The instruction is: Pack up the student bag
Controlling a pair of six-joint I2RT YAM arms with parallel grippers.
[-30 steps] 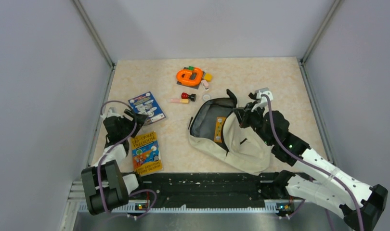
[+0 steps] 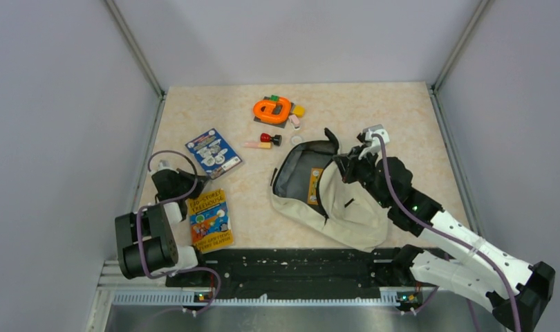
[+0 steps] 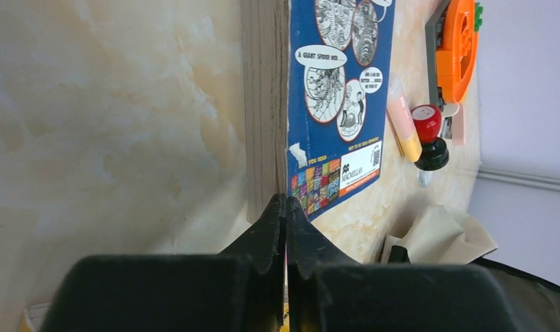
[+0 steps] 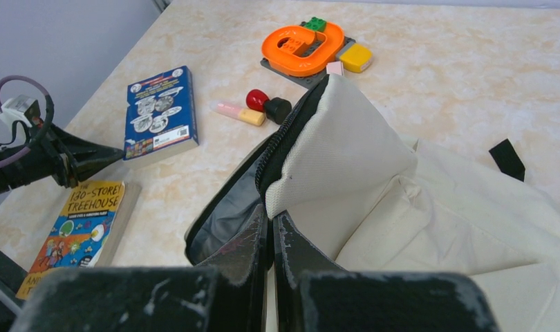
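Observation:
The bag (image 2: 298, 207) lies open right of centre, a yellow item visible inside. My right gripper is shut on its raised cream edge by the black zip. My left gripper is shut at the bottom edge of the blue book (image 3: 336, 97), its tips against the pages' side, nothing visible between them. A yellow treehouse book (image 2: 209, 221) lies nearer the front, below the blue one.
An orange toy (image 2: 270, 111), a yellow piece (image 2: 299, 111), a red-and-black object (image 2: 276, 140) and a pink-yellow tube (image 2: 256, 145) lie behind the bag. The back right of the table is otherwise clear.
My left gripper has moved down at the blue book's edge, and the book has shifted a little right. The right arm is almost unmoved.

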